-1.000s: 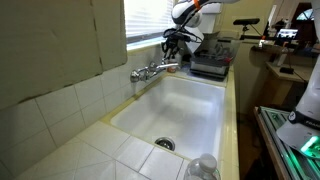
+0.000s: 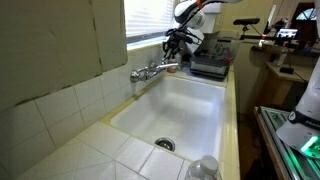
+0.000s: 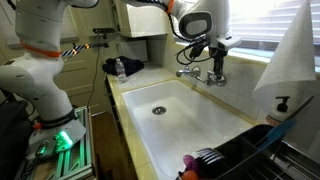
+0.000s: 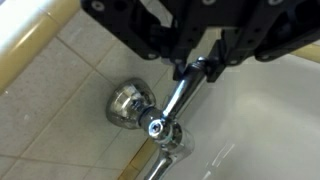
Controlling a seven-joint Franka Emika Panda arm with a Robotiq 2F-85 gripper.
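A chrome faucet (image 2: 150,71) is fixed to the wall behind the white sink (image 2: 180,115). My gripper reaches it from above and is shut on a chrome bar (image 4: 183,95) of the faucet, seen in the wrist view. That bar is a handle, not the spout. The round wall mount (image 4: 128,101) and another chrome arm of the faucet show just below the fingers. From the second exterior view, the gripper (image 3: 217,78) overlaps the faucet at the sink's back edge, and its fingertips are hard to make out there.
A black dish rack (image 3: 265,155) stands on the counter by the sink's near right end in the second exterior view, with colourful items in it. A white paper roll (image 3: 287,65) hangs above. A clear bottle (image 2: 204,167) stands on the counter. The basin is empty.
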